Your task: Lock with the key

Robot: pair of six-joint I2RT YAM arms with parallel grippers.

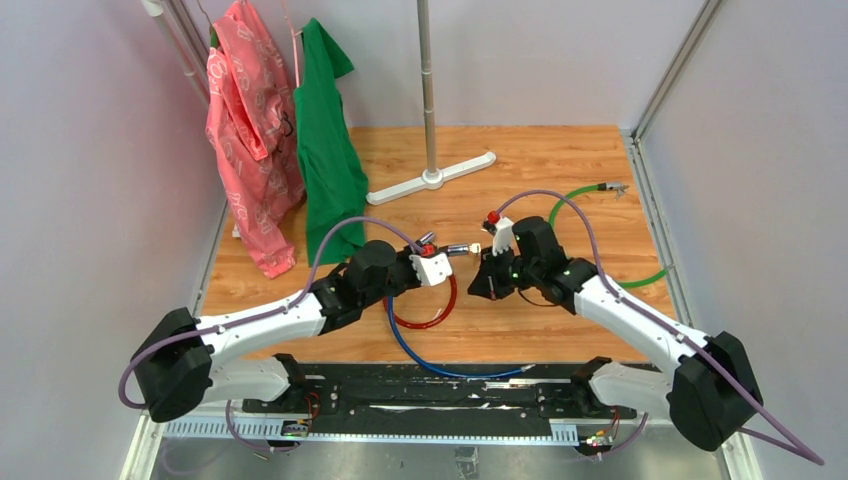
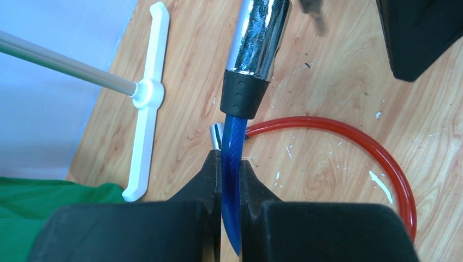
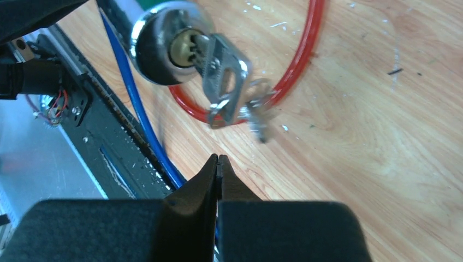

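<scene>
In the left wrist view the chrome lock cylinder (image 2: 259,39) with its black collar rises from the blue cable (image 2: 233,139). My left gripper is shut on that cable just below the collar. From the cylinder's end (image 3: 169,41) a key (image 3: 225,70) sticks out, with a blurred second key (image 3: 255,112) dangling from its ring. Beyond my right fingertips these hang clear; my right gripper is shut, nothing between its fingers. The cable's free metal tip (image 1: 526,368) lies at the table's front edge, below the right gripper (image 1: 481,284) in the top view.
A red cable lock (image 1: 447,305) lies on the wood beneath the grippers. A green cable lock (image 1: 640,283) lies at the right side. The white stand base (image 1: 400,190) is behind, with green cloth (image 1: 325,140) and pink cloth (image 1: 250,130) hanging at left.
</scene>
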